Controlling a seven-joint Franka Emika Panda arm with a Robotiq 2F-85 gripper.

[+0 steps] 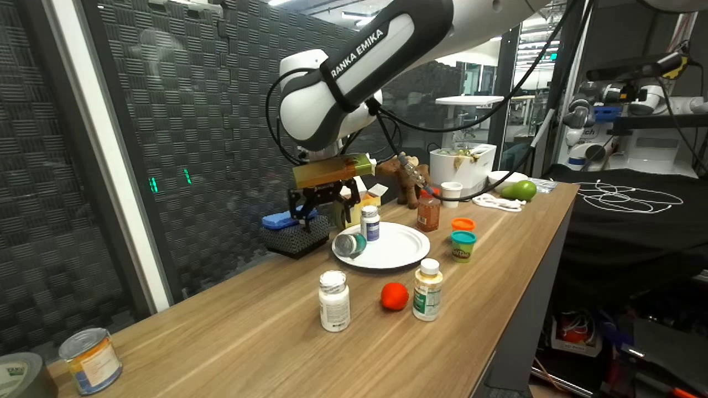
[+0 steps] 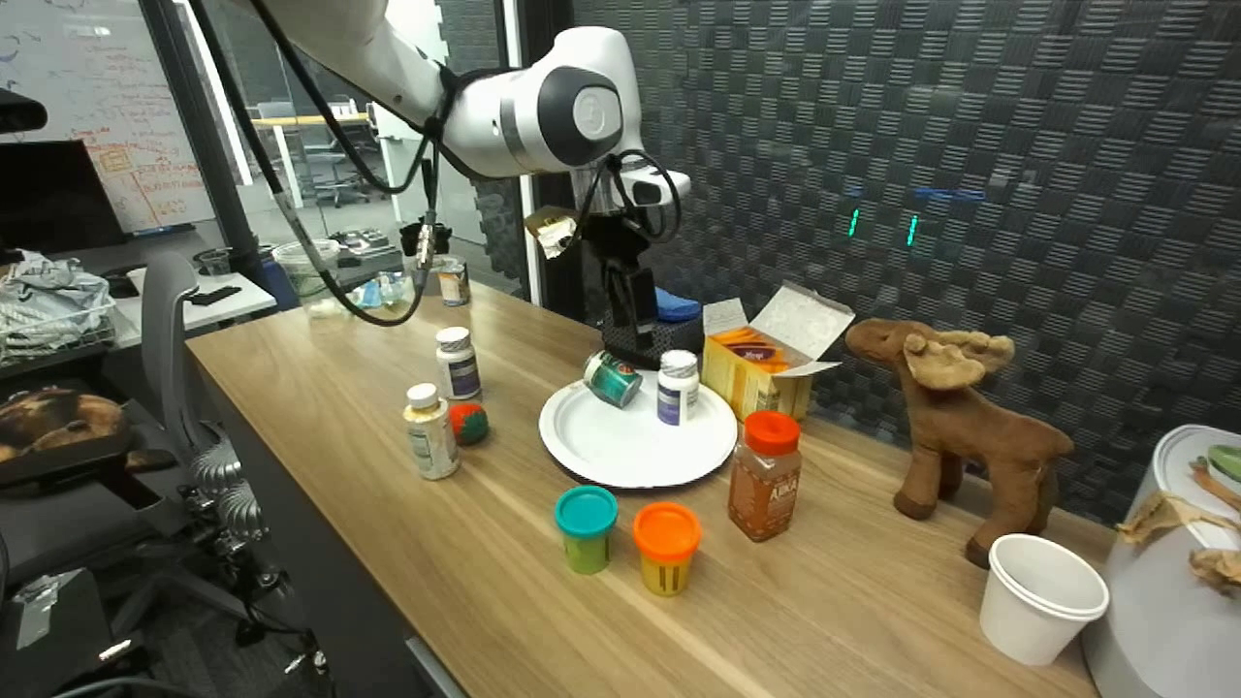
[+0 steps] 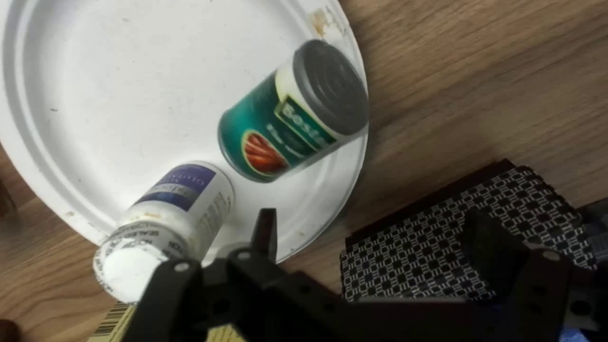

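My gripper is open and empty, hanging above the back left of the white plate. A green-labelled can lies on its side at the plate's rim, its grey end hanging over the edge in the wrist view. Close to it, a white bottle with a purple label stands on the plate. Beneath my fingers sits a dark patterned box, beside the plate, with a blue sponge on top. One finger is over the plate's edge, the other over the box.
Nearer the front stand a white bottle, a red ball and a yellowish bottle. An open yellow carton, a spice jar and a brown toy moose line the back. A can and a roll of tape sit at the far end of the table's left half, which is otherwise bare wood.
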